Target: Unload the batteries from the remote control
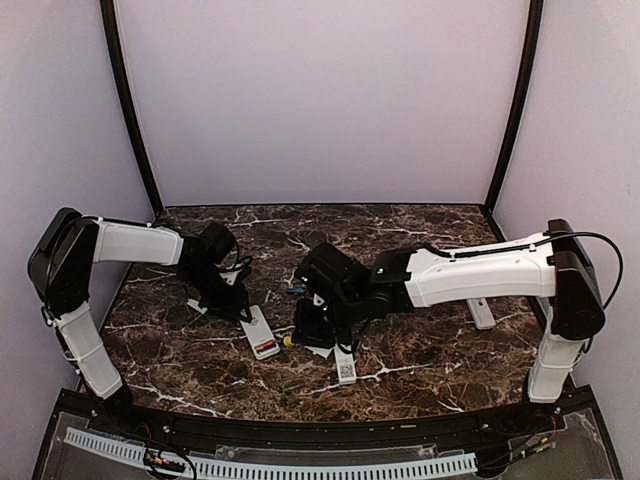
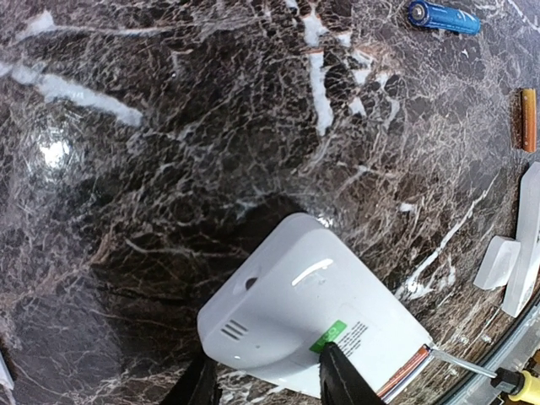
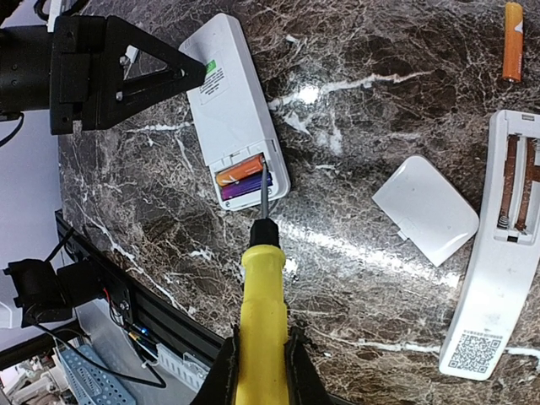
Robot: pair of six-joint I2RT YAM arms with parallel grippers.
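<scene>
The white remote (image 3: 232,101) lies on the table with its battery compartment uncovered. Inside are an orange battery (image 3: 240,170) and a purple battery (image 3: 245,186), side by side. My right gripper is shut on a yellow-handled screwdriver (image 3: 263,295); its thin metal tip reaches into the compartment at the orange battery's right end. At the remote's opposite end, my left gripper has its fingers apart, one over the face near the green label and the other beside the edge. Whether they touch the remote cannot be seen.
A second white remote (image 3: 485,278) with an open, empty-looking compartment lies to the right, beside a loose white cover (image 3: 428,209). Loose on the table are an orange battery (image 3: 513,42) and a blue battery (image 2: 443,17). Another white object (image 1: 481,313) rests far right.
</scene>
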